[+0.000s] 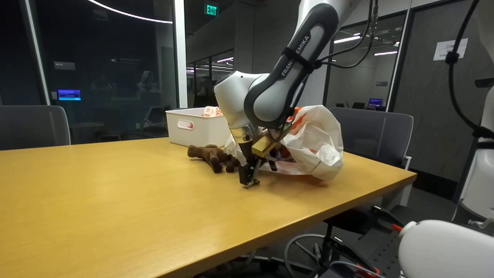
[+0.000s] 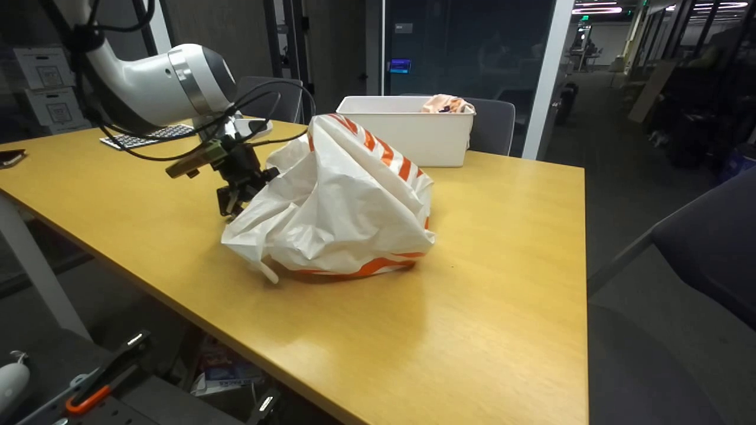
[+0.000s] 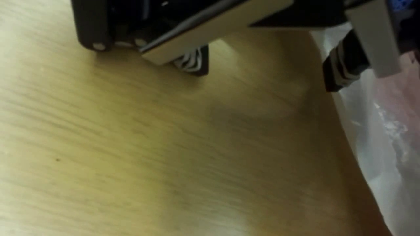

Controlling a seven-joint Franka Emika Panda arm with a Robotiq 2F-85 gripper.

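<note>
My gripper stands open low over the table, close to the mouth of a white plastic bag with orange stripes. In the wrist view one of its fingers is over bare wood, while the other overlaps the bag's edge. Whether that finger touches the plastic I cannot tell. Nothing shows between the fingers. Behind the gripper in exterior view 1, a brown plush toy lies on the table beside the bag. The bag's contents are mostly hidden by my arm; a bit of blue shows in the wrist view's corner.
A white bin with patterned cloth in it stands at the back of the table. A keyboard lies on the far side in exterior view 2. The table is clear in front and to the left.
</note>
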